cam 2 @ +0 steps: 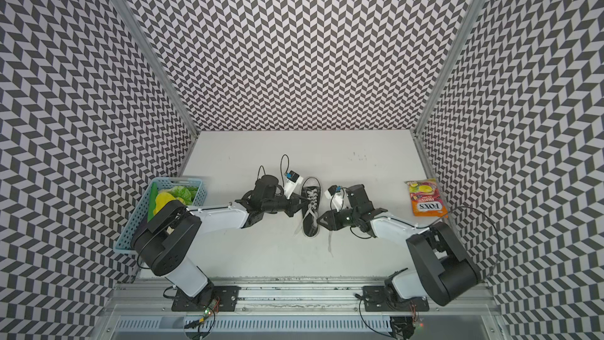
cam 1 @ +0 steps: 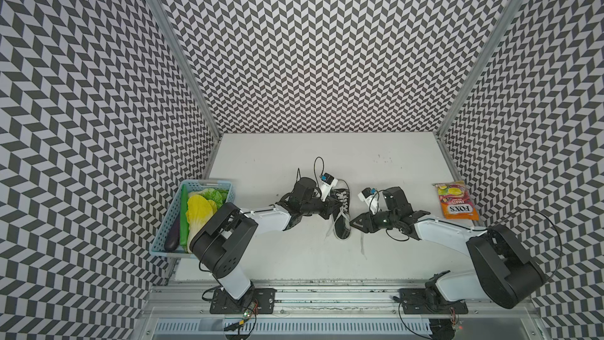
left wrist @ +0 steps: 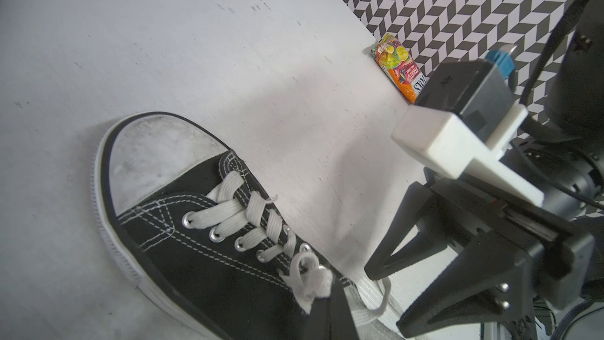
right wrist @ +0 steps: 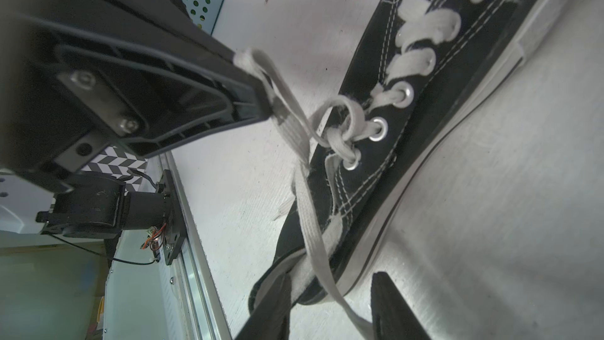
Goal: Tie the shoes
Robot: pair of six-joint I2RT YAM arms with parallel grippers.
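A black canvas sneaker lies in the middle of the table, toe away from me, with white laces through its eyelets and a knotted loop near the top eyelets. My left gripper is at the shoe's left side over the laces, shut; in the right wrist view a lace loop runs up to its fingertip. My right gripper stands open at the shoe's right side, near the heel end, its fingertips beside a loose lace end that hangs down between them.
A blue basket of vegetables stands at the left. An orange FOX'S bag lies at the right edge. The back of the table is clear.
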